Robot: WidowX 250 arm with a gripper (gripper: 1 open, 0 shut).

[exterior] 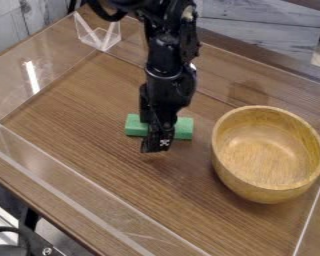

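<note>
My black gripper (157,131) points down over the green block (179,128), in the middle of the wooden table. The block lies crosswise behind the fingers, its two ends showing on either side and its middle hidden by them. I cannot tell whether the fingers touch it or how far apart they stand.
A large tan bowl (267,137) sits to the right, close to the block. A clear plastic container (99,32) stands at the back left. The left and front parts of the table (109,190) are bare wood.
</note>
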